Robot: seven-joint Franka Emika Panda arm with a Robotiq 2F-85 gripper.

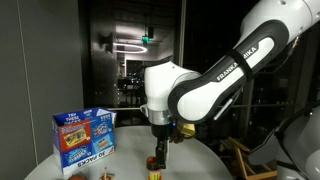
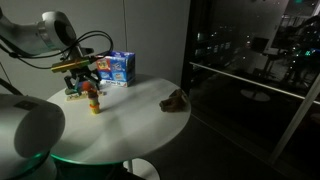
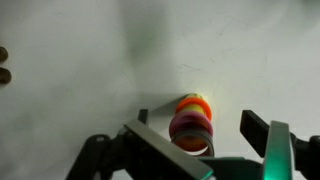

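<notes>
A small upright stack of coloured pieces, orange, yellow and dark red, stands on the white table; I see the stack [image 2: 94, 102] in exterior view 2 and the upper part of the same stack [image 1: 154, 174] in exterior view 1. From the wrist, the stack [image 3: 190, 122] shows from above with an orange rim and a dark red top part. My gripper is open, its black fingers apart on either side of the stack in that view, with gaps at both sides. In exterior view 1 the gripper [image 1: 161, 155] is close above the stack; exact height is hard to tell.
A blue and red snack box [image 1: 85, 138] stands at the table's back left. A brown lumpy object [image 2: 175, 101] lies near the far edge. Small brown items [image 3: 4, 66] show at the wrist view's left edge. Much of the white table [image 2: 135, 120] is clear.
</notes>
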